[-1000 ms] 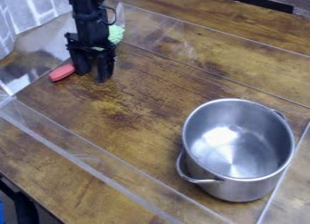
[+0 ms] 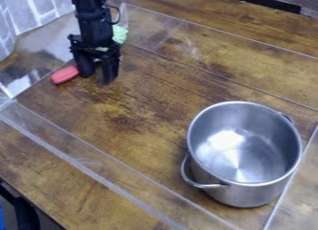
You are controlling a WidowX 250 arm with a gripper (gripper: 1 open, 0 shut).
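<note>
My gripper [image 2: 97,68] is low over the wooden table at the upper left, black and partly blurred into itself; whether its fingers are apart or closed I can't make out. Just left of the fingers a red object [image 2: 65,74] lies on the table, partly behind them. A pale green item [image 2: 118,33] sits behind the arm. A large steel pot [image 2: 243,150] with side handles stands empty at the lower right.
The middle and upper right of the wooden table [image 2: 187,66] are clear. Clear strips or edges run along the left and front, and a light patterned surface is at the top left.
</note>
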